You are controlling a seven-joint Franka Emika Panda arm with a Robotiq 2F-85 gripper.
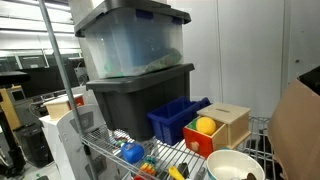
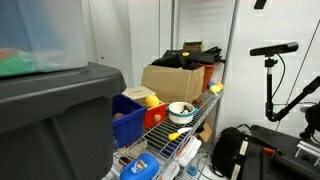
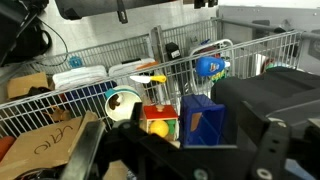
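Observation:
Dark gripper parts fill the bottom of the wrist view, where my gripper looks open, its two sides well apart. No object shows held between them. Beyond it stands a wire shelf [image 3: 75,104] with several things on it. A white bowl [image 1: 234,166] is at the shelf's front right, close to a wooden toy box [image 1: 229,125] with an orange ball [image 1: 206,126] at its red-sided end. Beside that box sits a blue bin [image 1: 176,119]. A blue rounded object [image 1: 132,153] and a yellow-handled item [image 1: 176,173] lie toward the front edge.
Stacked storage bins, a clear one [image 1: 135,45] above a black one [image 1: 145,100], tower at the shelf's left. A cardboard box [image 2: 172,83] blocks the other end. Cables [image 2: 232,142] lie on the floor below. Bare wire shows between the items at the front.

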